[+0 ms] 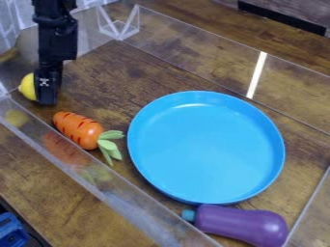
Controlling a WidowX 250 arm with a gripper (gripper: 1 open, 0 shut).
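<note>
My black gripper (46, 85) reaches down at the left edge of the clear-walled work area, its tip over a yellow object (29, 85) that it partly hides. The view of the fingertips is too dark and small to show clearly what lies between them. An orange toy carrot (77, 127) with green leaves lies just in front of the gripper. A round blue plate (204, 145) fills the middle right.
A purple toy eggplant (242, 226) lies at the front right, below the plate. Clear walls border the area, the left one close to the gripper. Bare wood (154, 63) is free at the back middle.
</note>
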